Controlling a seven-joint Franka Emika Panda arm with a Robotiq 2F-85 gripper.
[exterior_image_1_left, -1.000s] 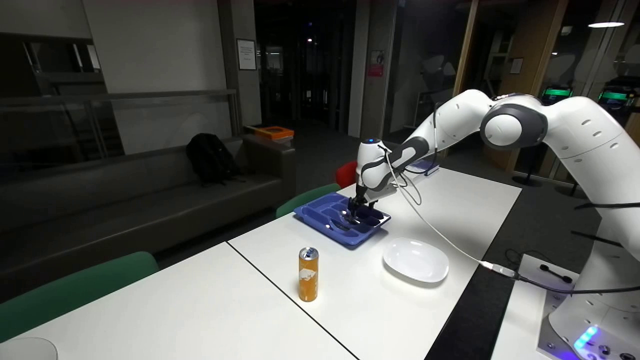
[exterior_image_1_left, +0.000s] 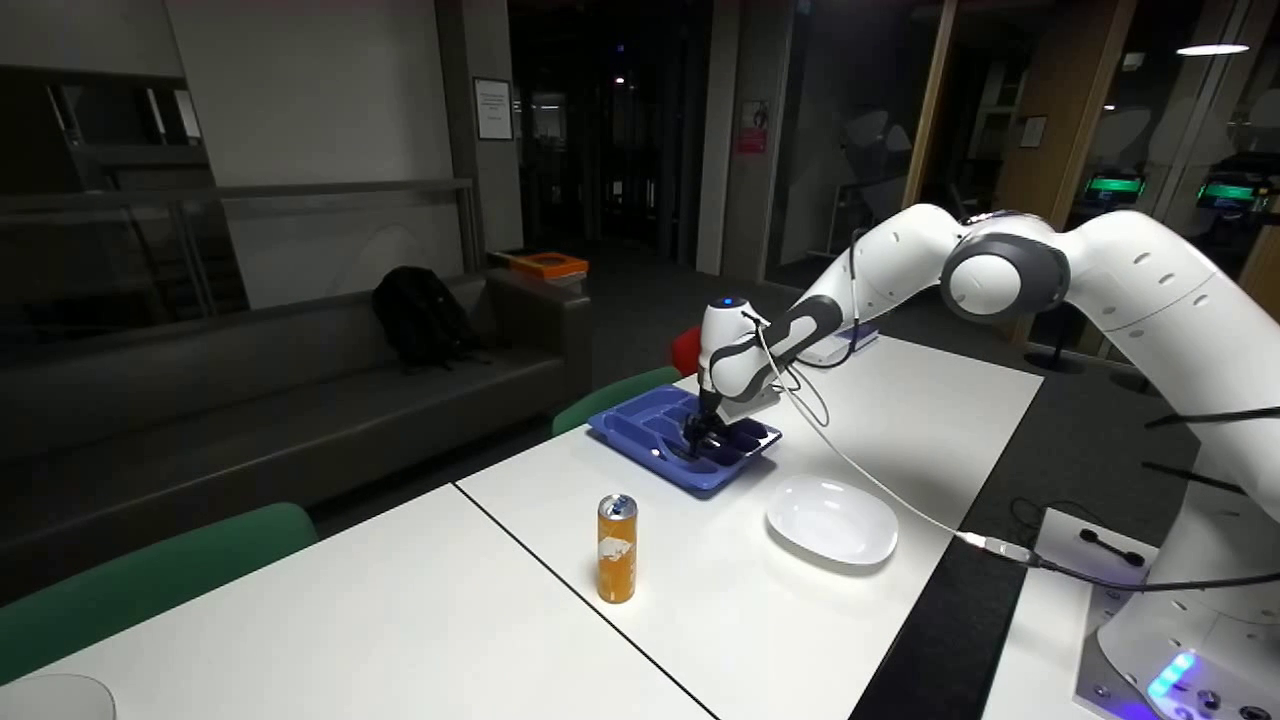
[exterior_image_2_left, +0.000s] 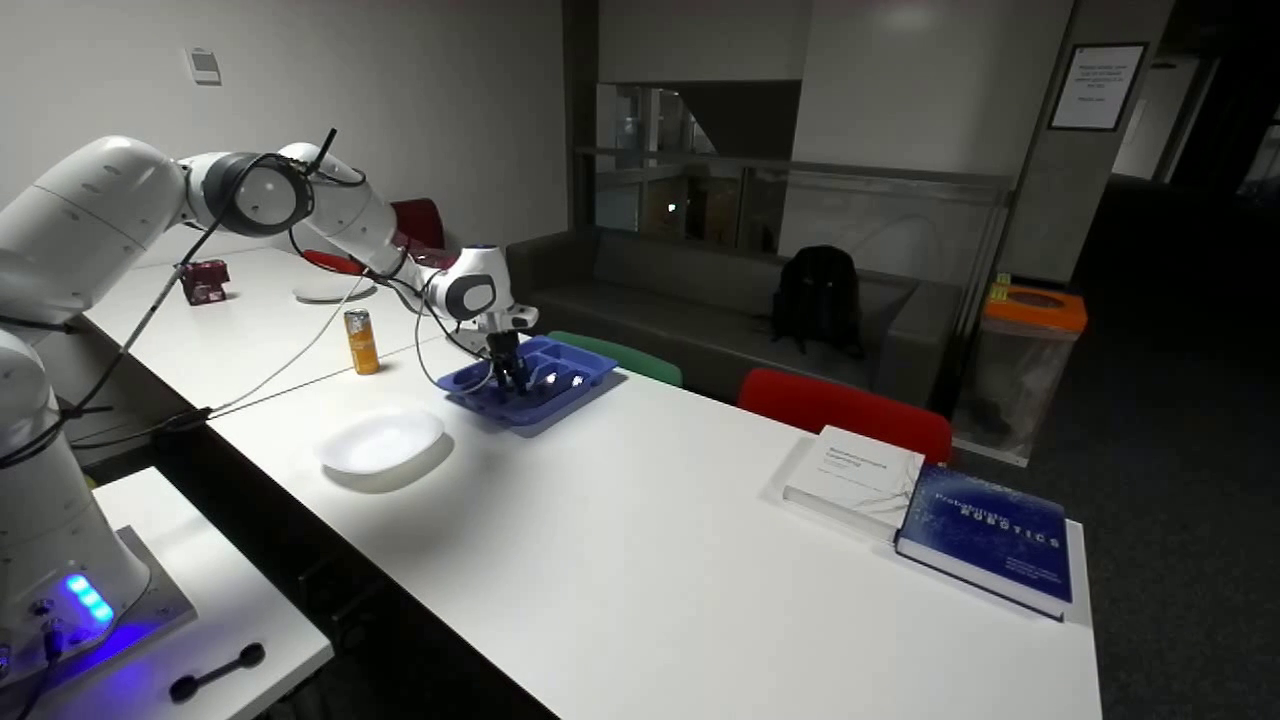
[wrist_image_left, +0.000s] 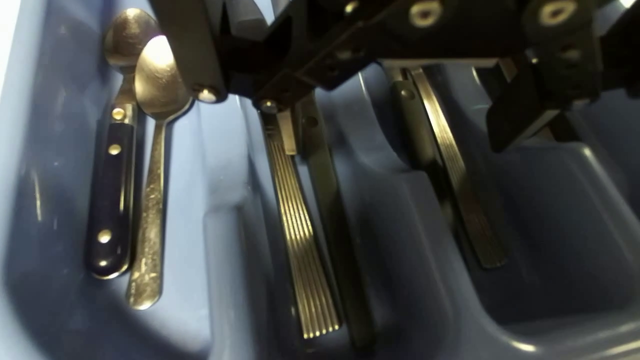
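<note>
My gripper reaches down into the blue cutlery tray (exterior_image_1_left: 639, 454), its fingers apart. In the wrist view its left fingertip lies over a ridged silver handle (wrist_image_left: 295, 234) and a dark handle (wrist_image_left: 339, 234) in the middle compartment. The other finger (wrist_image_left: 517, 120) hangs over the right compartment, where another ridged handle (wrist_image_left: 459, 174) and a dark one lie. A black-handled spoon (wrist_image_left: 112, 186) and a metal spoon (wrist_image_left: 152, 216) rest in the left compartment. Nothing is visibly clasped, and the upper ends of the middle and right cutlery are hidden behind the gripper.
A white plate (exterior_image_1_left: 833, 521) sits near the tray, and an orange can (exterior_image_1_left: 617, 552) stands upright on the table. Two books (exterior_image_2_left: 986, 534) lie at the table's far end. A white cable (exterior_image_1_left: 882, 480) hangs from the arm past the plate. Much of the tabletop is clear.
The arm has come down and shifted slightly left in exterior view 1, bringing my gripper lower into the tray. The tray, plate and can have stayed where they were.
</note>
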